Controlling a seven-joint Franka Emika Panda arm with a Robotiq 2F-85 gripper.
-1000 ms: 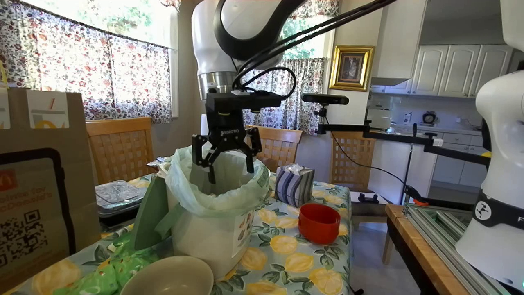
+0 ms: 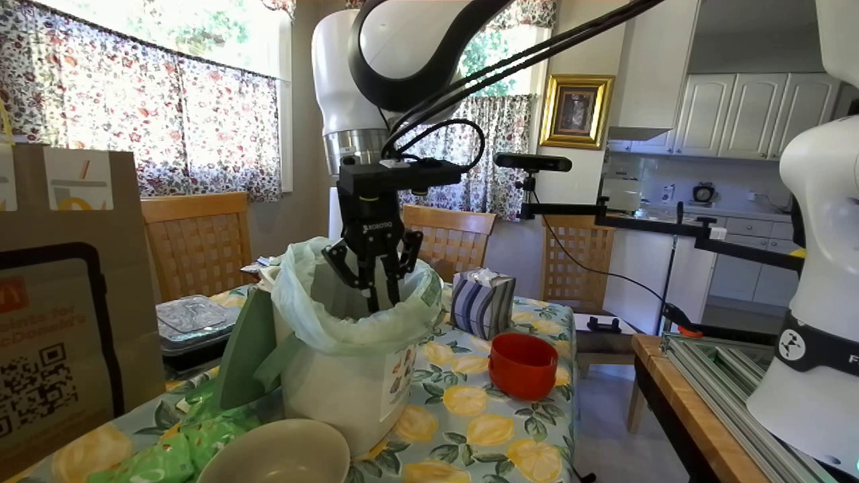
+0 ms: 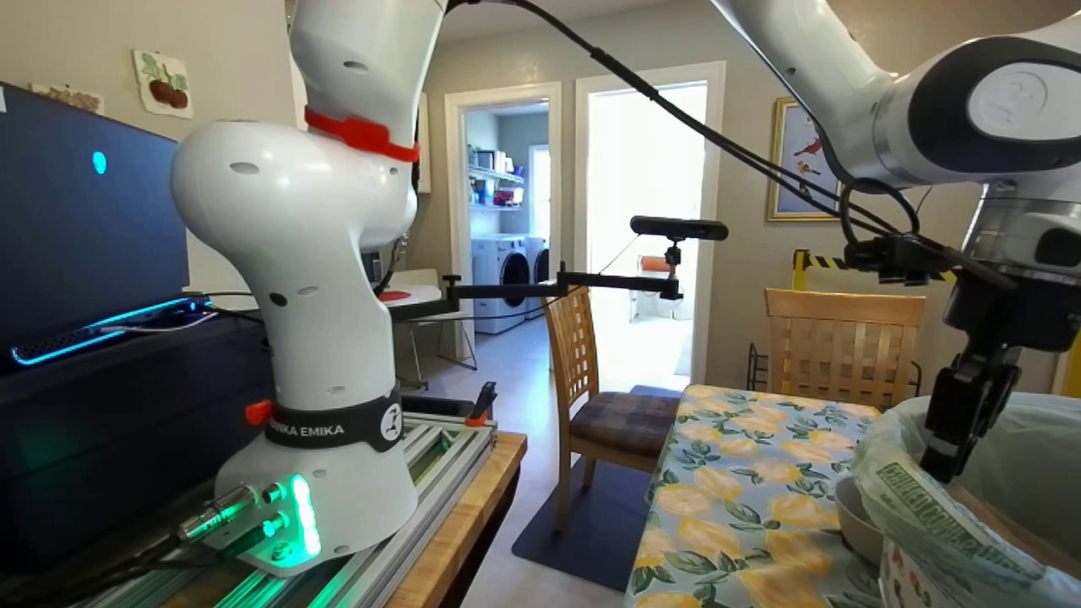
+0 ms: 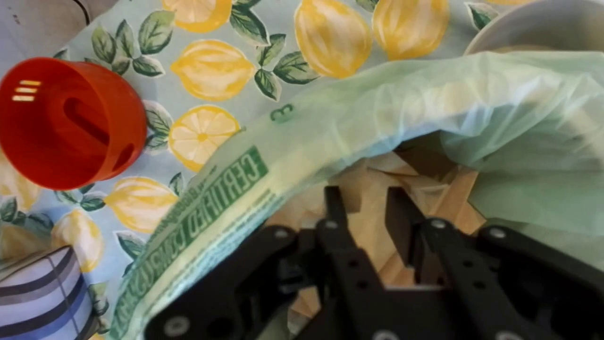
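My gripper (image 2: 383, 298) points down into the mouth of a white bin (image 2: 342, 394) lined with a pale green bag (image 2: 366, 331). Its fingers are part open, and a narrow gap shows between the fingertips. In the wrist view, crumpled brown paper (image 4: 371, 218) lies inside the bin, below and between the fingers; no grip on it shows. The bag's folded rim curves around the gripper. Seen in exterior view 2, a fingertip (image 3: 944, 461) overlaps the near rim of the bag, and the bin's inside is mostly hidden.
On the lemon-print tablecloth, a red bowl (image 2: 523, 367) and a striped tissue box (image 2: 483, 304) stand right of the bin. A beige bowl (image 2: 278, 455) is in front. The bin's green lid (image 2: 245, 354) and a brown paper bag (image 2: 72, 306) stand left.
My gripper has come down a little into the bin's mouth. Its fingers, spread wide before, are now much closer together.
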